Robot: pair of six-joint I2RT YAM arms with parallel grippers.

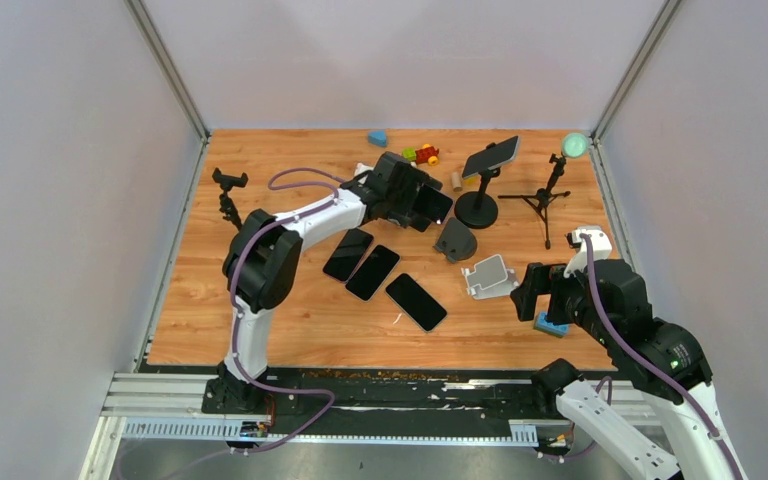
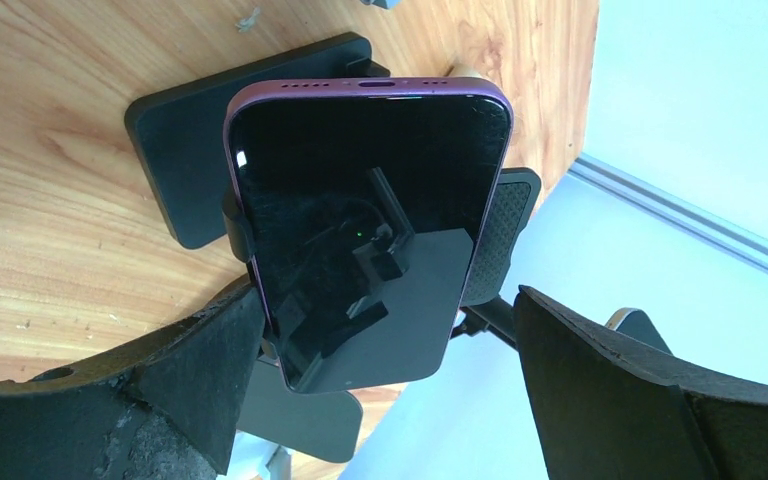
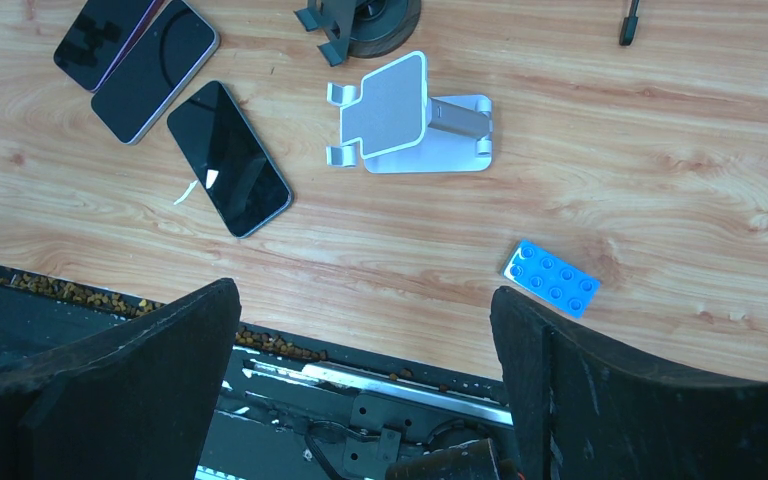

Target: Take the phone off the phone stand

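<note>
A dark phone with a purple edge (image 2: 355, 180) fills the middle of the left wrist view, propped up on a black stand (image 2: 175, 165). From above, that phone (image 1: 432, 204) shows just right of my left wrist. My left gripper is open, one finger (image 2: 195, 385) to each side of the phone's lower part in its view, with gaps left between. Whether the fingertips reach the phone's depth I cannot tell. Much of the stand is hidden behind the phone. My right gripper stands open and empty over the table's front right.
Three phones lie flat, including a black one (image 1: 416, 302). A round-based stand (image 1: 477, 208) carries another phone or screen (image 1: 492, 156). A grey stand (image 1: 455, 240), a silver stand (image 3: 400, 120), a tripod (image 1: 548, 195) and a blue brick (image 3: 552, 278) stand nearby. The front left table is clear.
</note>
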